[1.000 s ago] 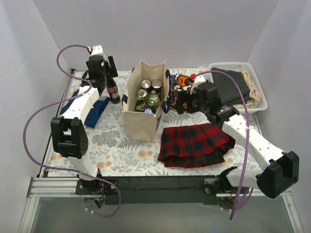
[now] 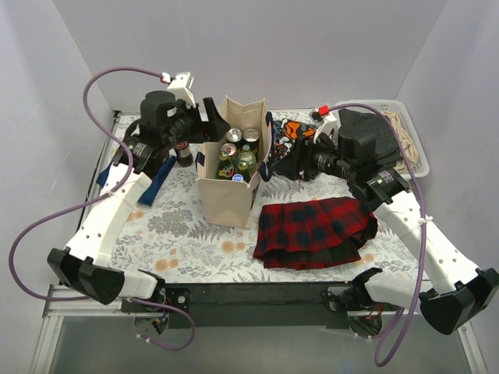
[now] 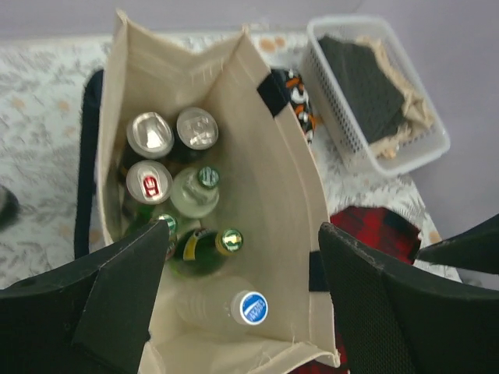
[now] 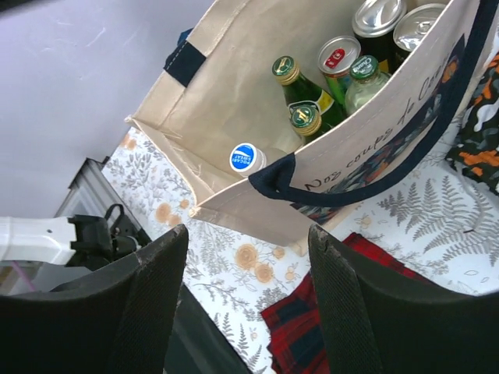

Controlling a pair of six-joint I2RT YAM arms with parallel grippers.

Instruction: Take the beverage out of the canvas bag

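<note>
The canvas bag (image 2: 226, 202) stands upright mid-table, its top wide open. Inside are several cans and bottles: a can with a red mark (image 3: 149, 182), green-capped glass bottles (image 4: 304, 89) and a white-capped bottle (image 4: 248, 159) near the bag's front end. My left gripper (image 2: 217, 121) is open above the bag's left rim, nothing between its fingers. Beside the bag's right wall, near the dark handle (image 4: 359, 191), hangs my right gripper, its fingers apart and empty. A dark cola bottle (image 2: 183, 153) stands outside the bag, on the left, partly behind my left arm.
A white basket (image 2: 422, 167) with dark and beige cloths fills the back right. Red plaid cloth (image 2: 308, 230) lies front right, a patterned bag (image 2: 292, 132) behind, blue cloth (image 2: 158, 182) at left. Front left is clear.
My left gripper has swung from beside the cola bottle to over the bag. The right gripper has shifted slightly left. The bag and drinks have stayed put.
</note>
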